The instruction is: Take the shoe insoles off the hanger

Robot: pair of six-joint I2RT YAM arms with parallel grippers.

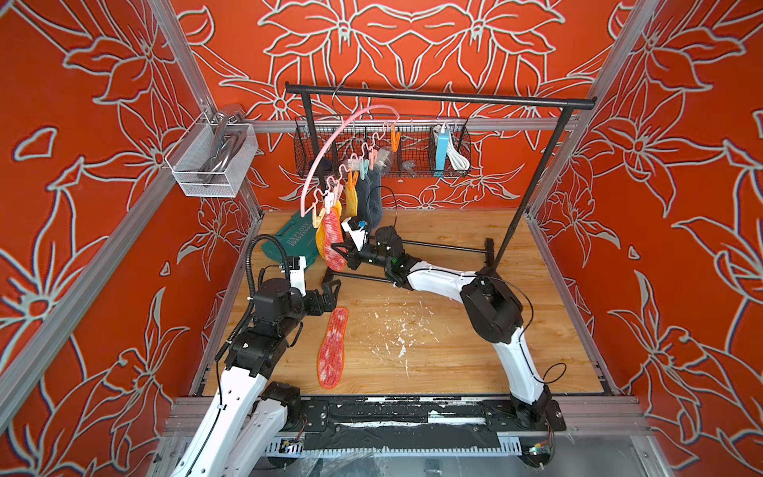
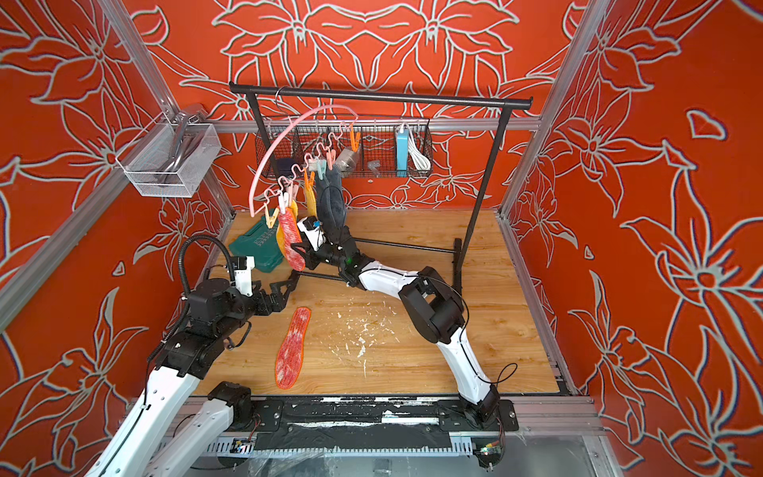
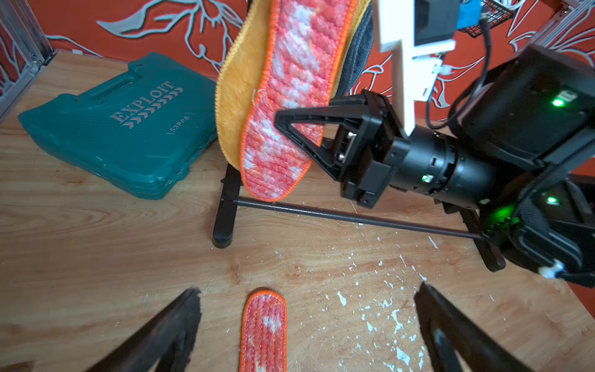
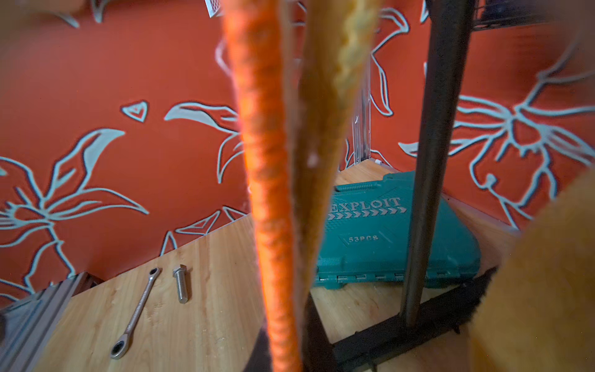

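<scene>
A pink hanger (image 1: pixel 350 114) on the black rack holds a red-white insole (image 3: pixel 287 55), yellow insoles (image 3: pixel 232 93) and dark insoles (image 2: pixel 332 198) by clips. My right gripper (image 1: pixel 343 253) is shut on the lower part of the red insole and, in its wrist view, the orange edge (image 4: pixel 260 155) and a yellow one fill the middle. Another red-white insole (image 1: pixel 333 347) lies flat on the wooden table. My left gripper (image 2: pixel 282 287) stands open left of the rack, above the table, with nothing between its fingers.
A teal toolbox (image 3: pixel 117 130) sits at the back left. A wrench (image 4: pixel 136 313) and a bolt (image 4: pixel 181 285) lie on the table. The rack's base bar (image 3: pixel 347 217) crosses the middle. The front right of the table is clear apart from white flecks.
</scene>
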